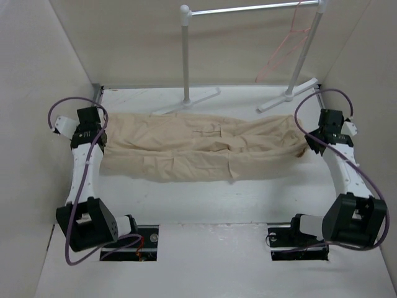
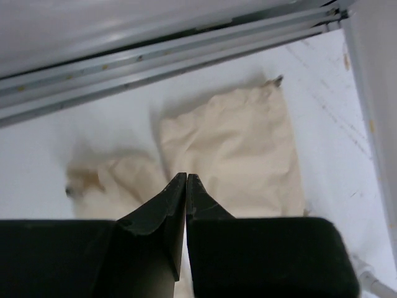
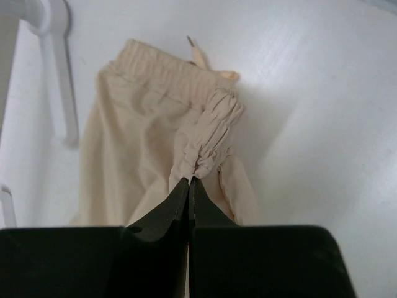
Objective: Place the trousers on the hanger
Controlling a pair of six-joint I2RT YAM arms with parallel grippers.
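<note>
Beige trousers [image 1: 186, 164] lie lengthwise across the table, legs to the left, waistband to the right, near leg folded up toward the far one. At the left end my left gripper [image 1: 104, 135] is shut at the leg ends; in its wrist view the near leg's cuff [image 2: 127, 180] bunches beside the fingers, and the thin pinch itself is hidden. My right gripper [image 1: 315, 144] is shut on a gathered fold near the waistband [image 3: 167, 74], clear in the right wrist view. A thin pink hanger [image 1: 293, 31] dangles from the rail at the back right.
A white rack with a rail [image 1: 254, 8] stands at the back, its right foot [image 1: 286, 98] just behind the waistband. Side walls are close to both arms. The front strip of table [image 1: 211, 202] is bare.
</note>
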